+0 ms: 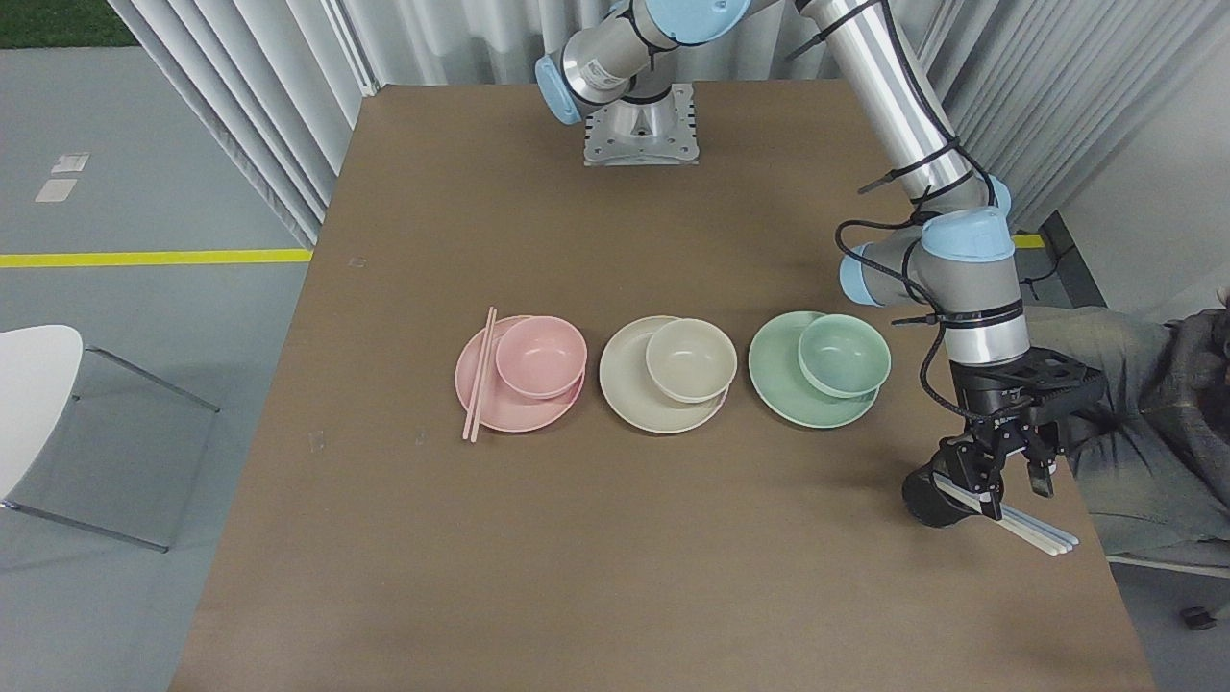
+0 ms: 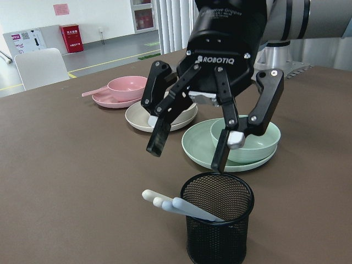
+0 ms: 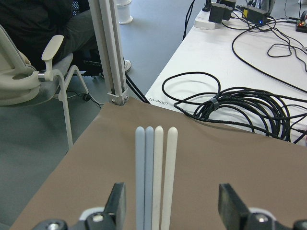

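Observation:
My gripper (image 2: 187, 146) stands open above a black mesh pen holder (image 2: 217, 236) at the table's right edge in the front view. Pale blue chopsticks (image 3: 144, 177) and cream chopsticks (image 3: 163, 177) rest in the holder, leaning out side by side over its rim; in the wrist view they lie between my fingers with space on either side. Pink chopsticks (image 1: 479, 375) lie on the pink plate (image 1: 519, 417) beside a pink bowl (image 1: 542, 356).
A cream plate (image 1: 626, 381) with a cream bowl (image 1: 692, 359) and a green plate (image 1: 779, 381) with a green bowl (image 1: 843, 356) stand mid-table. The front of the table (image 1: 600, 554) is clear. A seated person (image 1: 1142, 438) is beyond the right edge.

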